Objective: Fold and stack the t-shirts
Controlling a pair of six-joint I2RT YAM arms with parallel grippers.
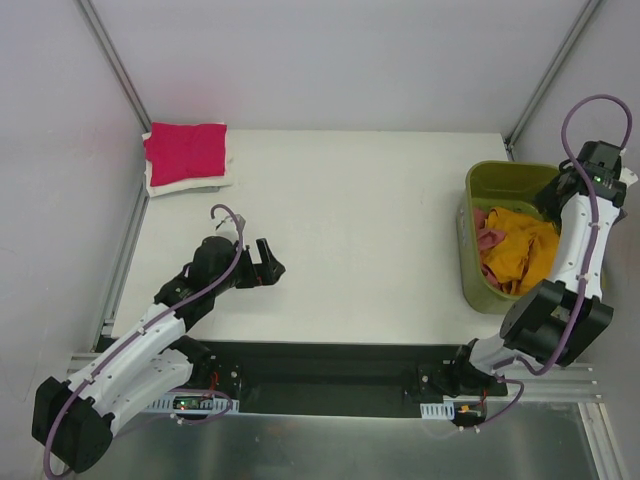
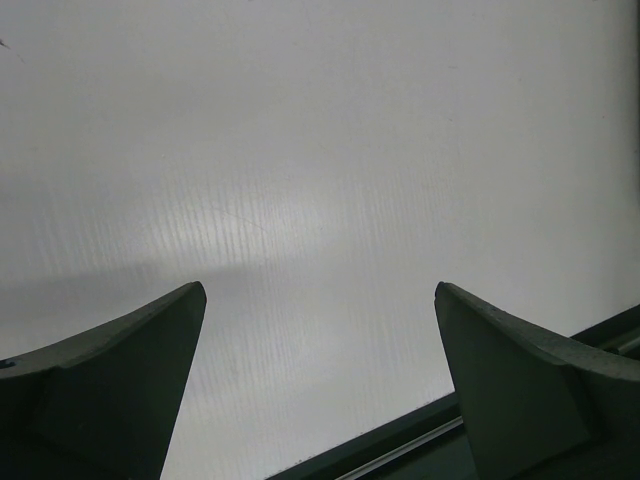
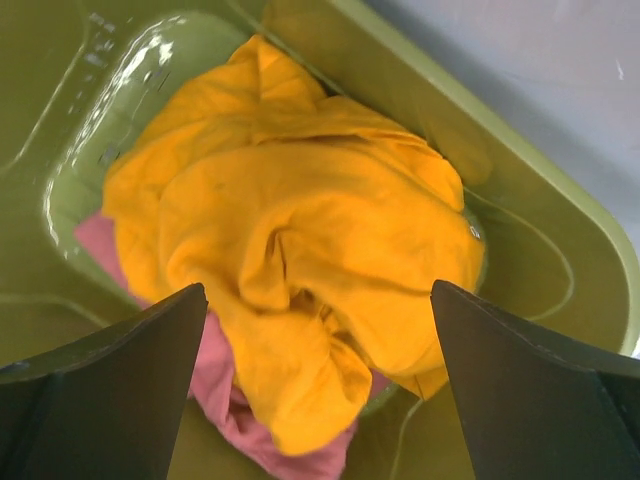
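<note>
Two t shirts lie crumpled in the olive bin at the right: a yellow-orange shirt (image 1: 525, 245) on top and a pink shirt (image 1: 489, 240) partly hidden beneath it. Above the bin my right gripper is open, its fingers spread over the yellow-orange cloth with nothing held. A folded red shirt (image 1: 187, 151) rests on white folded cloth (image 1: 160, 188) at the table's far left corner. My left gripper (image 1: 277, 262) stands open over the left part of the table; only bare tabletop shows between its fingers in the left wrist view.
The bin (image 1: 468, 250) has tall walls and stands close to the right side wall. The white table (image 1: 350, 230) is clear through its middle. A dark recess runs along the table's front edge.
</note>
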